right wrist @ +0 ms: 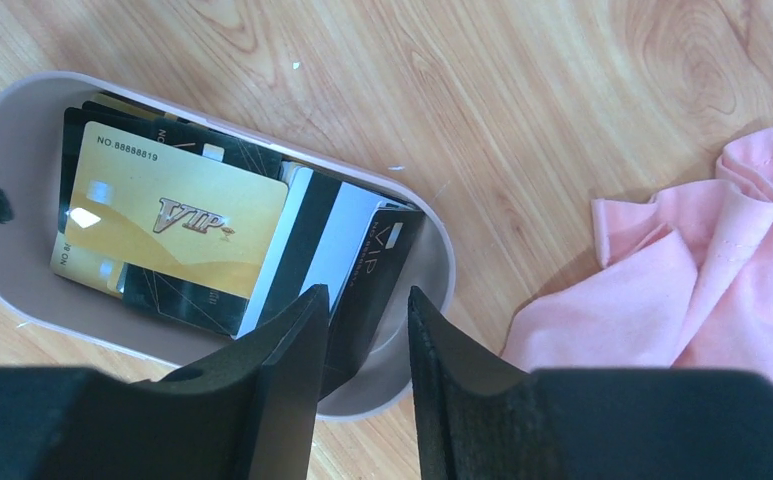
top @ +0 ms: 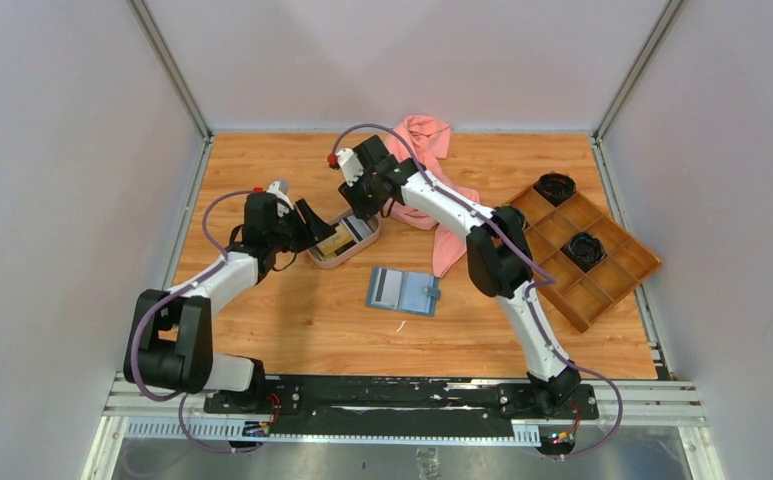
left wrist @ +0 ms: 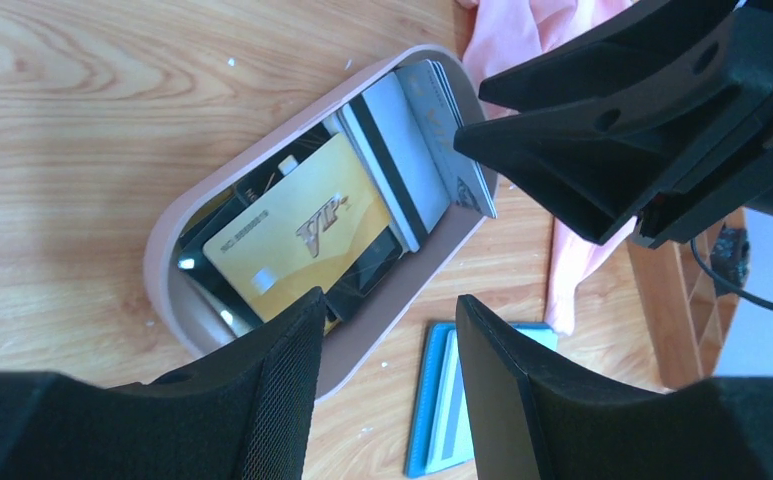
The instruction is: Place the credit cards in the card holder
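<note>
Several cards lie in a pale oval tray [right wrist: 2, 150]: a gold VIP card [right wrist: 182, 205] on top of dark ones, a white card with a black stripe [right wrist: 317, 225], and a black VIP card [right wrist: 367, 290] at one end. My right gripper is part open over that end, its fingers on either side of the view's centre with nothing held. Over the tray's opposite side, my left gripper also stands part open and empty. The blue card holder [top: 403, 291] lies spread on the table in front of the tray, with a pale card-like panel [top: 387, 288] on its left half.
A crumpled pink cloth [top: 420, 150] lies behind and right of the tray. On the right stands a wooden compartment box [top: 592, 290] holding coiled black cables [top: 584, 251]. The table's front left is clear.
</note>
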